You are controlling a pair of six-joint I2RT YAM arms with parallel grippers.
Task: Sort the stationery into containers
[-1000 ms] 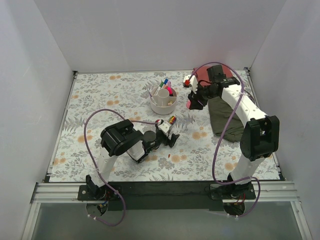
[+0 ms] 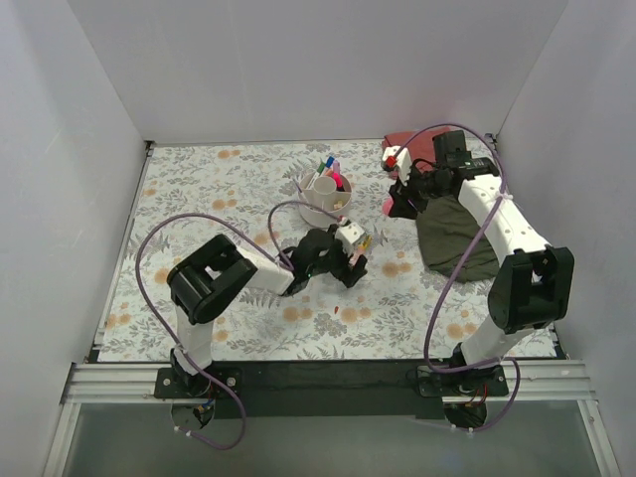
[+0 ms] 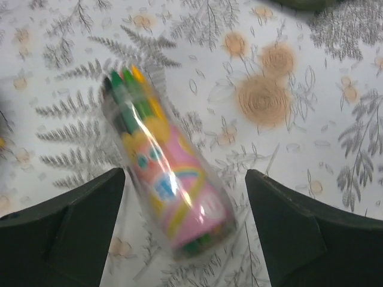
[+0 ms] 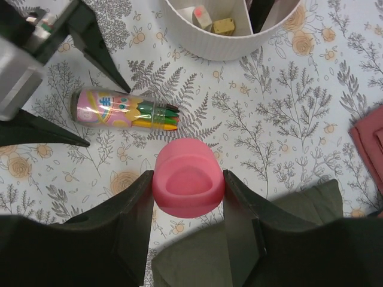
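Observation:
A clear jar of crayons with a colourful pink label lies on its side on the patterned cloth. My left gripper is open, its fingers to either side of the jar's near part with visible gaps. From the right wrist view, the crayon tips of the jar point away from that gripper. My right gripper is shut on a rounded pink object, held above the cloth; in the top view the pink object is right of the white divided container, which holds markers and small blocks.
A dark green cloth lies at the right, with a red-brown cloth behind it. One small reddish piece lies near the front middle. The left side of the table is clear.
My left gripper has moved right, and the crayon jar appears farther right than a second ago. My right gripper has shifted slightly right with the pink object. The container stays put.

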